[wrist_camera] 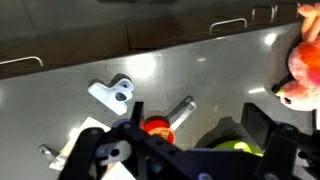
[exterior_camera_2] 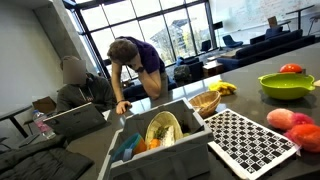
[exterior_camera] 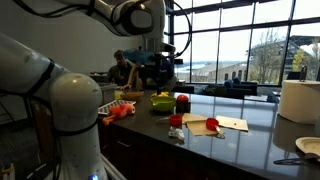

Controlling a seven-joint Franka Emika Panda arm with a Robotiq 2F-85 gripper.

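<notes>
My gripper is open above the counter, its two dark fingers wide apart and nothing between them. Beneath it in the wrist view lies a red cup-like piece (wrist_camera: 158, 127) with a grey handle, partly covered by the gripper body. A small white piece (wrist_camera: 112, 96) rests farther left. Part of a green bowl (wrist_camera: 236, 147) shows by the right finger. In exterior view 1 the gripper (exterior_camera: 160, 82) hangs above the bowl (exterior_camera: 163, 103). A second red item (exterior_camera: 212, 123) is near tan sheets (exterior_camera: 203, 129).
Red-orange soft-looking items (wrist_camera: 304, 65) lie at the right. A grey bin (exterior_camera_2: 158, 160) holding several things and a checkered board (exterior_camera_2: 247, 143) share the counter. A white container (exterior_camera: 299, 101) stands far right. People are behind the counter. Its right middle is clear.
</notes>
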